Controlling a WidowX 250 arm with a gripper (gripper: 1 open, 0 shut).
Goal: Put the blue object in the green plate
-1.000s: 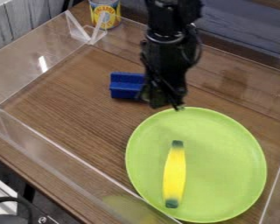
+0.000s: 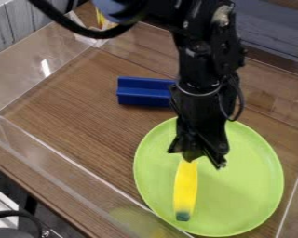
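A blue block-like object (image 2: pixel 144 91) rests on the wooden surface, left of the arm and beyond the plate. The green plate (image 2: pixel 245 181) lies at the lower right. On it is a yellow, elongated object (image 2: pixel 185 189) with dark ends, its far end partly covered by the gripper. My black gripper (image 2: pixel 197 158) points down over the plate's upper left part, just at the yellow object's far end. Its fingertips look a little apart, but whether anything is between them is unclear. The blue object's right end is hidden behind the arm.
Clear low walls (image 2: pixel 83 177) edge the wooden surface (image 2: pixel 83 116) on the left and front. A dark cable (image 2: pixel 12 216) is at the lower left corner. Bare wood lies left of the plate.
From beside the blue object, my gripper has come nearer the camera and moved right over the plate to the yellow object's far end. The blue object and plate have stayed put.
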